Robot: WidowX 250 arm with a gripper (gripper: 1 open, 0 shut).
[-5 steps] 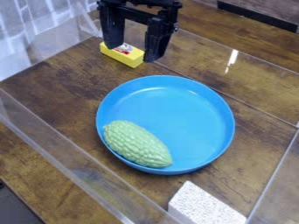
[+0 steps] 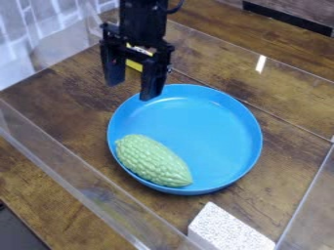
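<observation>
My black gripper [image 2: 133, 73] hangs over the wooden table just above the back-left rim of a blue plate [image 2: 209, 127], its two fingers apart with nothing visible between them. A pale green bumpy vegetable [image 2: 152, 160] lies in the front-left part of the plate. A small yellow box [image 2: 135, 62] is mostly hidden behind the gripper.
A white block [image 2: 229, 230] lies at the front right, near a clear plastic wall. Clear walls also edge the left side. The table [image 2: 280, 98] is bare right of the plate and left of the gripper.
My gripper has moved down and slightly left, toward the near side, and now covers much of the yellow box. The plate and vegetable have not moved.
</observation>
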